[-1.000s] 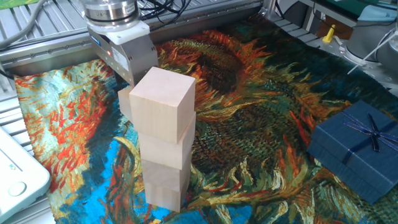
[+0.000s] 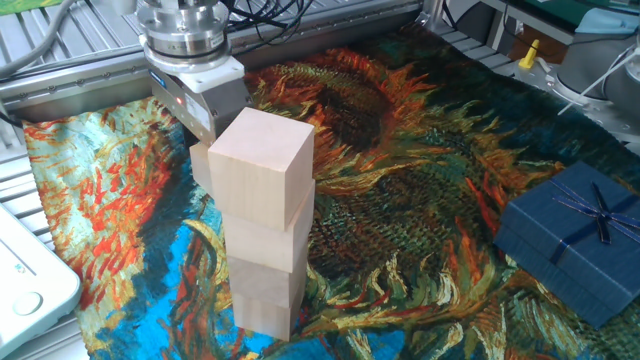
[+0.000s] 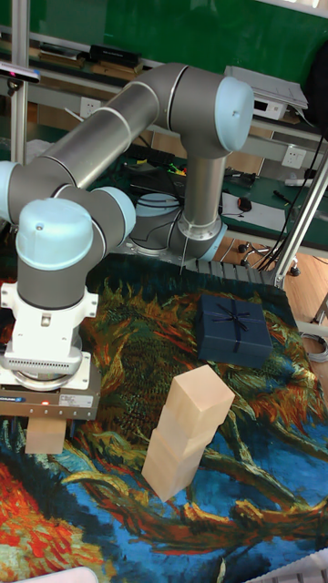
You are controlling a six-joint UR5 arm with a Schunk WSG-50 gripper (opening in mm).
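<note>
A tall stack of several pale wooden blocks (image 2: 262, 220) stands upright on the cloth, its blocks slightly offset from one another; the stack (image 3: 184, 433) shows from another side in exterior view 3. Another wooden block (image 3: 46, 436) is at the left, apart from the stack. Only an edge of that single block (image 2: 201, 168) shows behind the stack in exterior view 2. My gripper (image 3: 46, 414) is directly over the single block, pointing down. Its fingers are not distinguishable in either view, so their opening and any contact with the block cannot be told.
A dark blue gift box (image 2: 575, 235) with a ribbon sits well right of the stack. The patterned cloth (image 2: 400, 230) between them is clear. A white device (image 2: 30, 275) lies at the left edge. The metal rail (image 2: 90, 85) borders the back.
My gripper has come down slightly toward the single block, shifting a little right in exterior view 2. The stack, the single block and the box have stayed in place.
</note>
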